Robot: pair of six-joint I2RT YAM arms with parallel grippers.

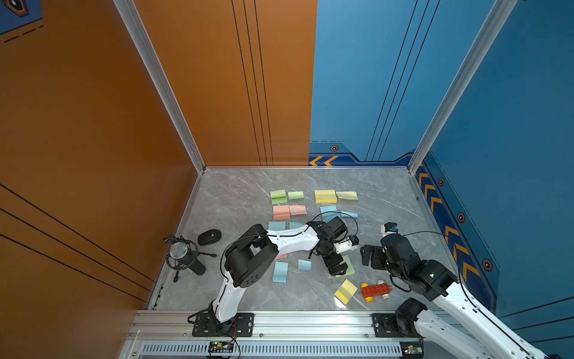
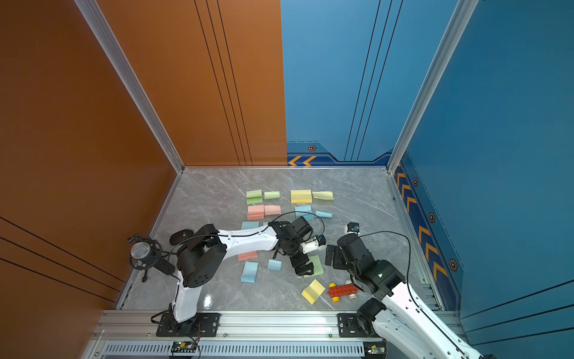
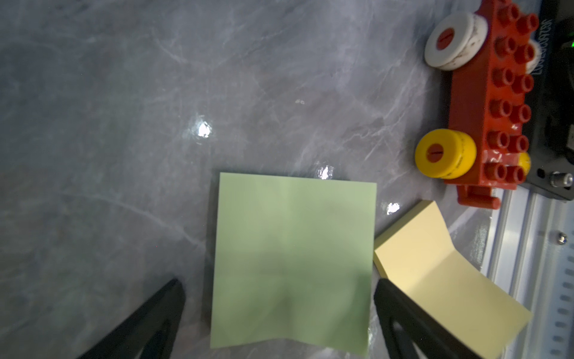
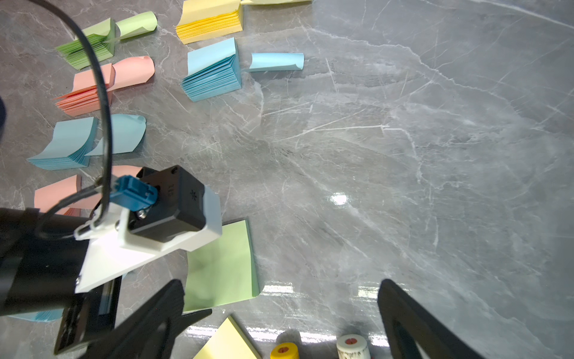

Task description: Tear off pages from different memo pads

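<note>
My left gripper is open, hovering low over a square green memo pad [image 3: 293,251], one finger on each side in its wrist view; whether the fingers touch the table is unclear. My right gripper stands open, empty, to the right of that pad. A bent yellow pad [image 3: 448,287] lies beside it toward the front. Behind, blue [image 4: 212,74], pink [image 4: 83,95], green [image 4: 86,48] and yellow [image 4: 209,21] pads each have a loose, curled sheet beside them. More blue pieces [image 1: 279,272] lie to the left of the left gripper.
A red brick car [image 3: 484,101] with white and yellow wheels sits at the front edge by the yellow pad. A mouse [image 1: 209,237] and microphone [image 1: 182,254] occupy the left. The right back of the table [image 4: 418,149] is clear.
</note>
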